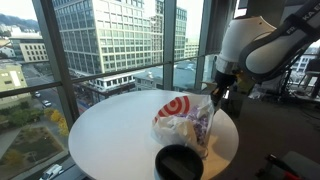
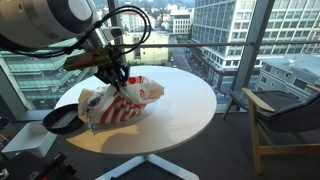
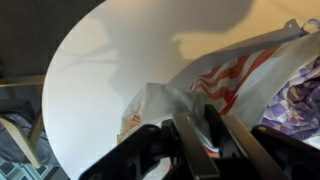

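Note:
A white plastic bag with a red bullseye print lies slumped on the round white table, its upper part bunched under my gripper. From the other side, red stripes show on the bag. In the wrist view the fingers of my gripper stand somewhat apart over the bag, with some of its plastic near and between them. How firmly the plastic touches the fingers is hard to see. Something purple and patterned shows at the bag's right side.
A black round container stands at the table's near edge, close to the bag. Most of the white table is bare. A wooden chair is off to one side, and large windows surround the table.

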